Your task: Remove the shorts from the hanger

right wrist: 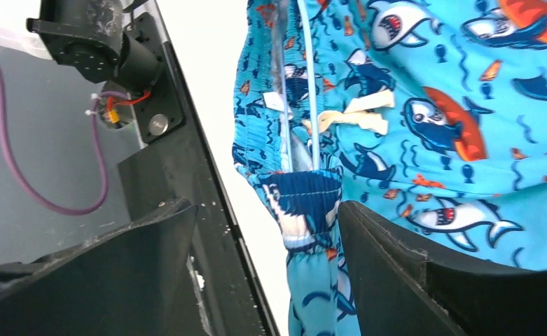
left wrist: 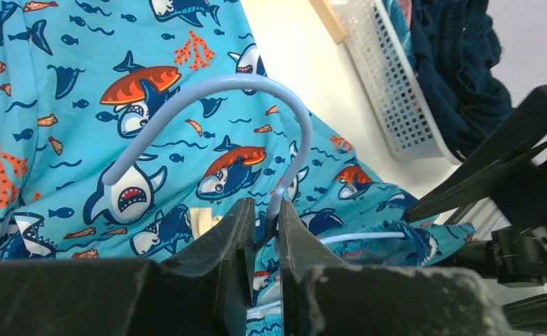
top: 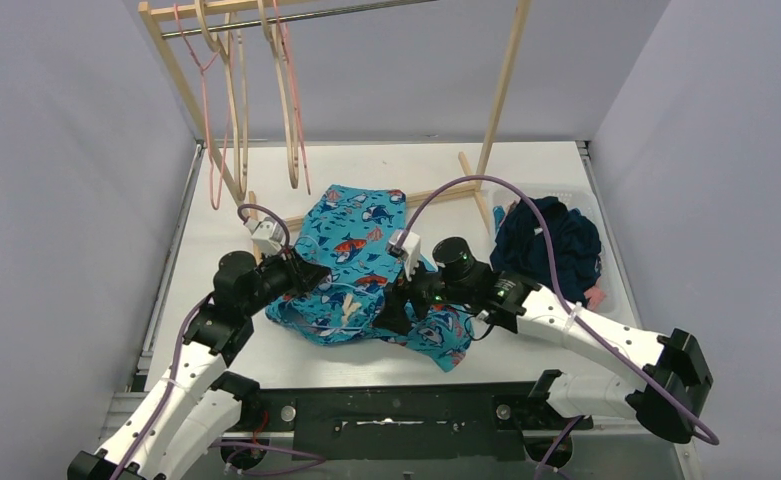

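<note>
Blue shark-print shorts (top: pixel 351 235) lie spread over the middle of the table. In the left wrist view, my left gripper is shut on the neck of a pale blue hanger (left wrist: pixel 214 82), whose hook curves up over the cloth. Two thin hanger bars (right wrist: pixel 311 91) run along the waistband in the right wrist view and disappear into its gathered end (right wrist: pixel 302 210). Around that gathered end, my right gripper stands open; the right-hand finger (right wrist: pixel 379 245) is close to the cloth. The tips of the hanger are hidden inside the fabric.
At the right stands a white basket (left wrist: pixel 396 91) holding dark clothes (top: pixel 546 250). A wooden rack (top: pixel 506 85) with several hangers (top: pixel 291 110) hanging at its left spans the back. Bare tabletop (top: pixel 416 165) shows behind the shorts.
</note>
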